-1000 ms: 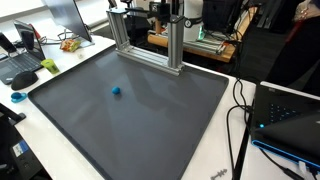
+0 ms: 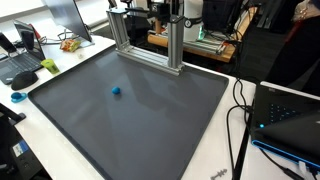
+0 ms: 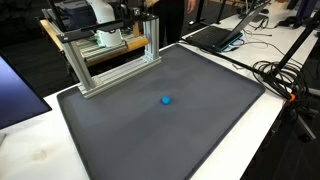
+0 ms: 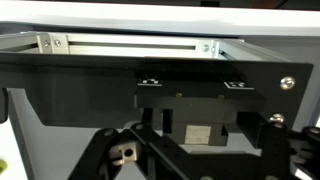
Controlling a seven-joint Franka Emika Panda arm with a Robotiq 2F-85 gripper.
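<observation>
In the wrist view my gripper has its dark fingers apart. A black block-like part (image 4: 200, 95) on a long black panel (image 4: 70, 85) lies in front of them and shows through the gap. Whether either finger touches it I cannot tell. A small blue object (image 2: 116, 91) rests alone on the grey board (image 2: 165, 125), well away from the metal frame (image 3: 120, 75). The gripper is hard to make out in both exterior views, around the dark structure on top of that frame.
Most of the grey board is bare. A laptop (image 2: 20, 62) and a green-yellow item (image 2: 49, 65) stand off to the left in exterior view 1. A black case (image 2: 285, 120) and loose cables lie on the right.
</observation>
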